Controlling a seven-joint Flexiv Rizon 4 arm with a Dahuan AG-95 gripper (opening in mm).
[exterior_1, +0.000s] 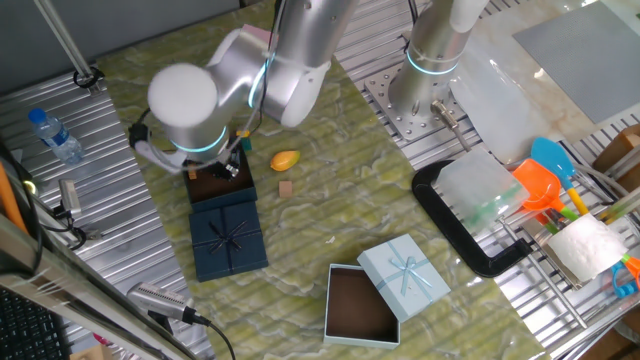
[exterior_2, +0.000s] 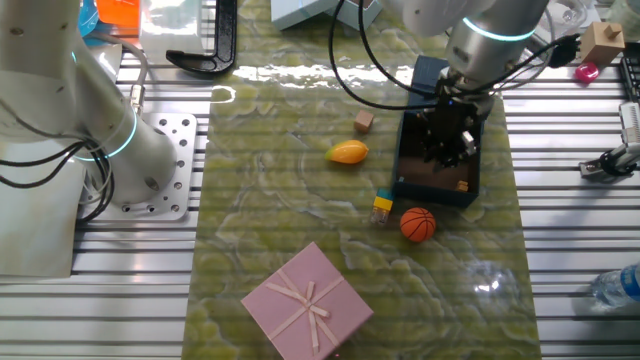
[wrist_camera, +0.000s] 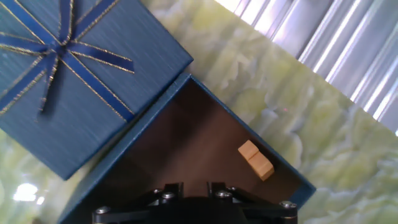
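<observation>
The open dark blue box (wrist_camera: 214, 107) has a brown inside, and a small light wooden block (wrist_camera: 256, 160) lies in it near one wall. Over the box hangs my gripper, its two fingertips apart with nothing showing between them. In exterior view 2 the gripper (exterior_2: 452, 150) is above the box's inside, partly dark against it. The blue lid with a ribbon bow (exterior_1: 228, 242) lies against the box's side. Outside the box are an orange-yellow fruit (exterior_2: 348, 152), a small wooden cube (exterior_2: 364, 121), a yellow-and-blue block piece (exterior_2: 382, 205) and a toy basketball (exterior_2: 418, 225).
A light blue box (exterior_1: 362, 306) stands open with its bowed lid (exterior_1: 405, 276) leaning on it. A pink box (exterior_2: 307, 302) is on the mat's other end. A black clamp (exterior_1: 462, 232) lines the mat's edge. Open mat stretches between the fruit and the light blue box.
</observation>
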